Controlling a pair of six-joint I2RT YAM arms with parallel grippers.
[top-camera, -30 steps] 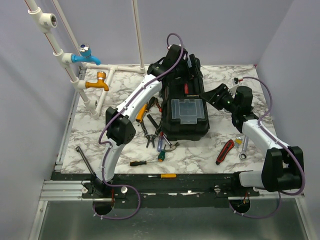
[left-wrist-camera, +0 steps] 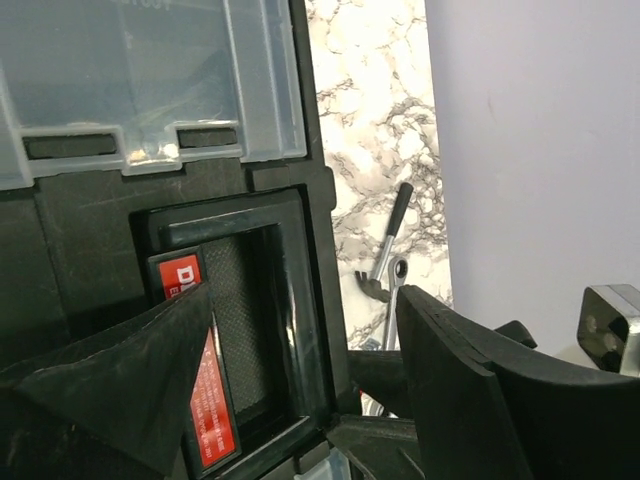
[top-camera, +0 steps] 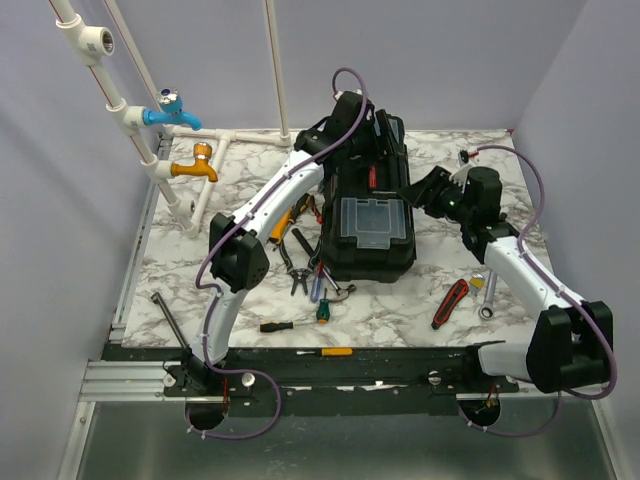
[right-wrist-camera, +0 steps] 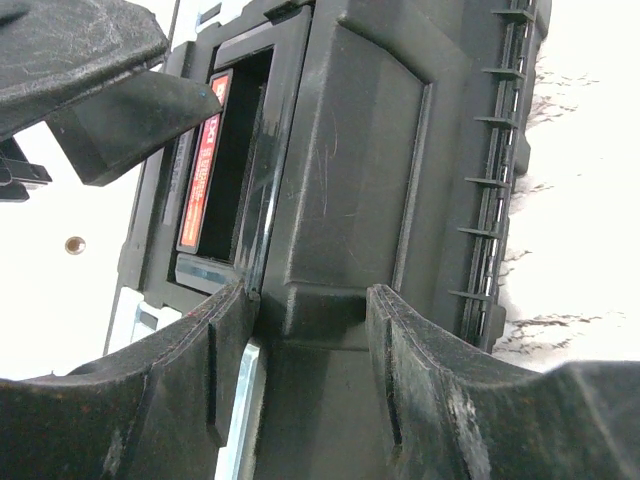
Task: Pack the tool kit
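The black tool box (top-camera: 372, 258) stands upright in the middle of the table, a clear-lidded compartment (top-camera: 373, 222) on its top. Over its handle recess (left-wrist-camera: 290, 230), my left gripper has its fingers part open, with nothing seen held between them. A red label (left-wrist-camera: 212, 410) shows inside that recess. At the box's right side is my right gripper, its fingers apart and the box's dark edge showing between them; whether they touch it I cannot tell. In the right wrist view, part of the left gripper covers the upper left.
Left of the box lie several tools, among them pliers (top-camera: 299, 277) and a green-handled screwdriver (top-camera: 323, 311). A red utility knife (top-camera: 450, 304) and a wrench (top-camera: 489, 296) lie at the right. White pipes with blue and orange taps (top-camera: 202, 160) rise at the back left.
The right arm has shifted slightly, its forearm a little lower in the top view. The box's front end has moved slightly left compared with a second ago. The left arm looks nearly still.
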